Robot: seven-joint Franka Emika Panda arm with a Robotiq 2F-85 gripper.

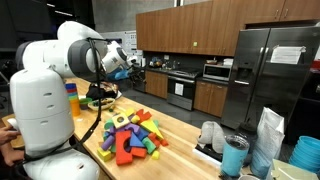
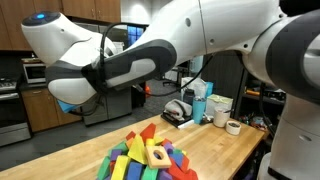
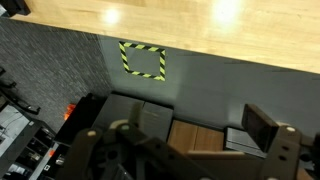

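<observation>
A pile of colourful toy blocks [image 1: 130, 136] in several shapes lies on the wooden table, also showing as blocks [image 2: 150, 158] in exterior view 2. My white arm [image 1: 88, 58] reaches over the table's left side, beyond the pile. At its end the dark gripper stands open in the wrist view, its two fingers wide apart. Between them only grey floor and dark cabinet fronts appear; nothing is held. The blocks are outside the wrist view.
Toward the table's right stand a blue bin [image 1: 235, 154], a plastic bag [image 1: 268, 140] and a blue-green container [image 1: 306, 153]. A grey cloth-like item [image 1: 212, 136] lies nearby. The tabletop between these and the blocks is mostly clear. Kitchen cabinets and a fridge stand behind.
</observation>
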